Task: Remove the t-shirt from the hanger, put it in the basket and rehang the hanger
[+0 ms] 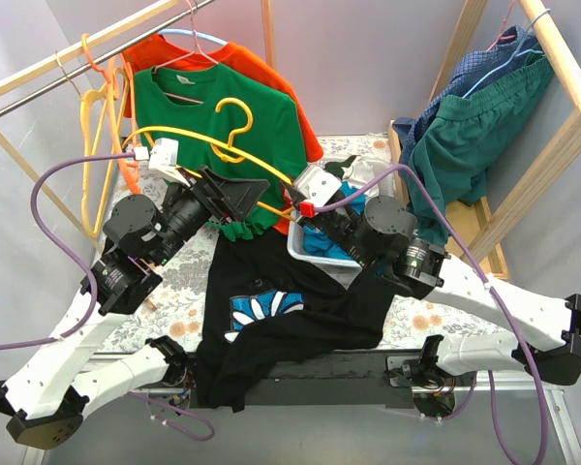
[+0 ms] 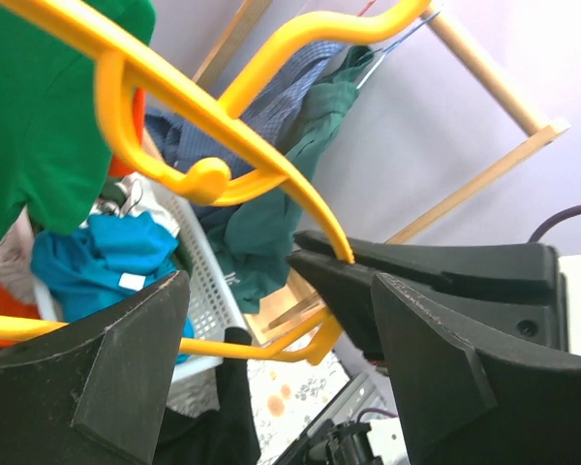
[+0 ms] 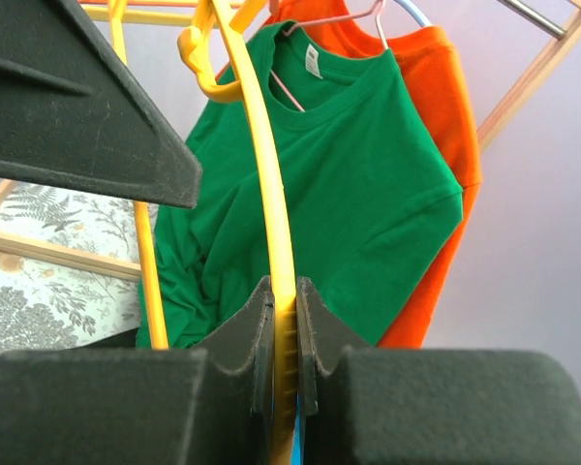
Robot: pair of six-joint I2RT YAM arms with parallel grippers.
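A yellow hanger (image 1: 234, 145) is held up in the air by my right gripper (image 1: 298, 192), which is shut on one end of its frame. In the right wrist view the yellow bar (image 3: 276, 223) runs between the shut fingers. My left gripper (image 1: 250, 200) is part open beside the hanger. In the left wrist view the hanger's lower bar (image 2: 223, 349) crosses beyond the left fingers (image 2: 126, 358), with no clear grip on it. The black t-shirt (image 1: 300, 334) with a blue and white print lies on the table, off the hanger, one part draping over the front edge.
A green shirt (image 1: 261, 121) and an orange one (image 1: 305, 136) hang from the left rail, near empty hangers (image 1: 89, 145). A white basket (image 1: 305, 247) holding blue cloth stands mid-table. Green shorts (image 1: 465, 145) hang at the right.
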